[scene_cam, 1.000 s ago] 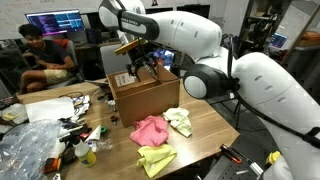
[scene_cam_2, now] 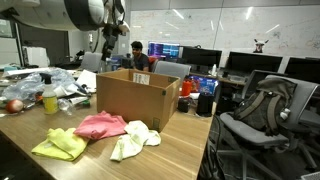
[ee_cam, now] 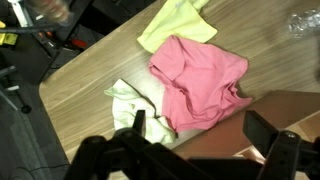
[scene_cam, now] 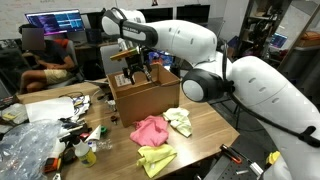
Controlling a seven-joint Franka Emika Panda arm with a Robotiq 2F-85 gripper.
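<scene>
A pink cloth (ee_cam: pixel 195 82) lies crumpled on the wooden table. Next to it are a yellow cloth (ee_cam: pixel 177 23) and a cream cloth (ee_cam: pixel 137 111), all three in front of the cardboard box (scene_cam: pixel 148 105). Over the box opening hangs my gripper (scene_cam: pixel 137 75). The wrist view shows its fingers wide apart, with nothing between the dark fingers. One box wall (ee_cam: pixel 225 137) runs beneath them there. Most of the box interior is hidden.
Left of the box, a yellow spray bottle (scene_cam: pixel 85 153), clear plastic wrapping (scene_cam: pixel 38 143) and small clutter crowd the table. Bare wood (scene_cam_2: pixel 187 139) shows on its right. A person (scene_cam: pixel 45 60) sits behind the table.
The arm and gripper have shifted slightly above the box. The box and the three cloths stay where they were.
</scene>
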